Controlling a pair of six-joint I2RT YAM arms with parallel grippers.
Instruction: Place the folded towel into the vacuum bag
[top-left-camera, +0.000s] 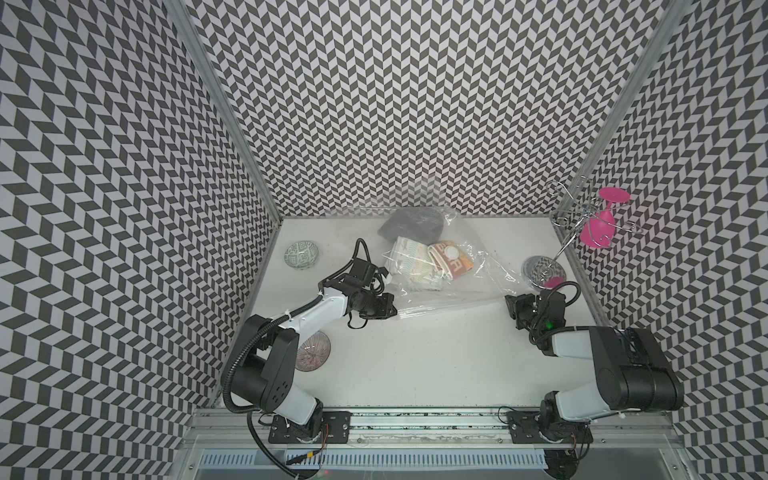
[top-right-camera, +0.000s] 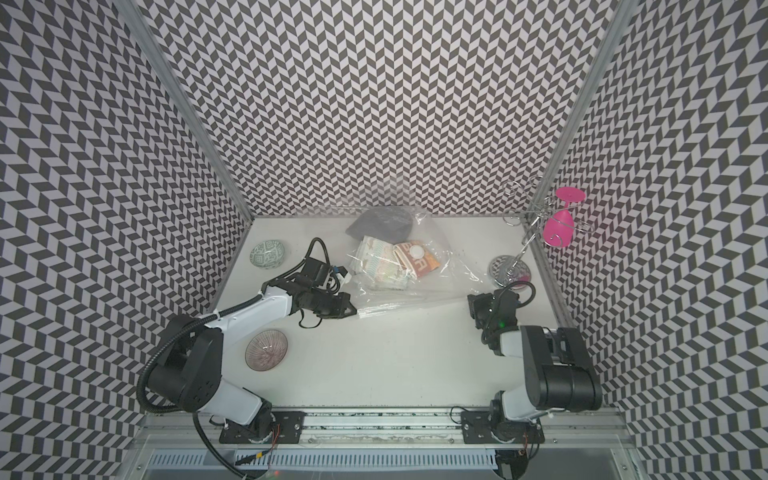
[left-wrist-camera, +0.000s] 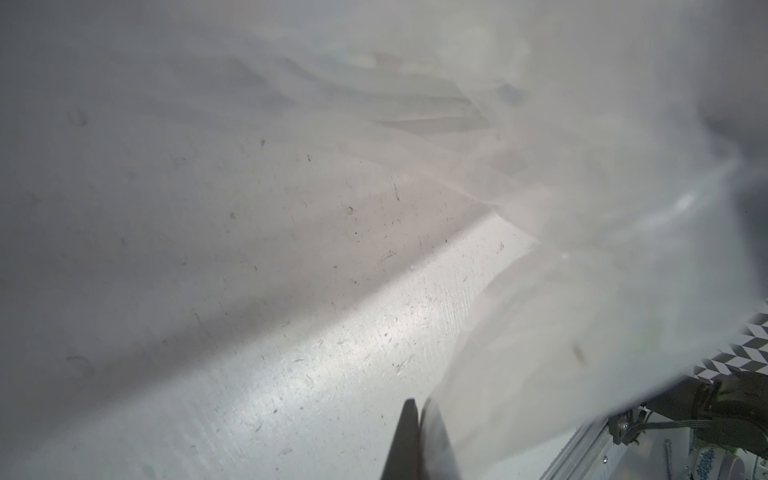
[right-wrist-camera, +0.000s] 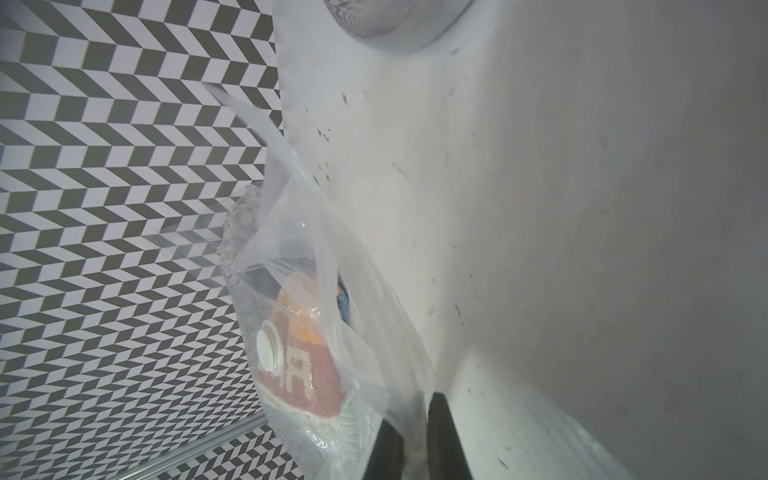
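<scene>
A transparent vacuum bag (top-left-camera: 488, 280) (right-wrist-camera: 344, 264) lies at the back middle. Folded cloths, a pale one (top-left-camera: 420, 264) and an orange-and-white one (top-left-camera: 452, 257) (right-wrist-camera: 304, 368), and a dark grey bundle (top-left-camera: 409, 224) show through or under its film. My left gripper (top-left-camera: 392, 310) is shut on the bag's edge at its near left end. My right gripper (top-left-camera: 512, 305) is shut on the same edge at its right end. The edge is stretched between them.
A green dish (top-left-camera: 301, 254) is at back left, a pink dish (top-left-camera: 313, 352) at front left. A chrome stand (top-left-camera: 544, 270) with one pink glass (top-left-camera: 598, 230) stands at right. The front middle is clear.
</scene>
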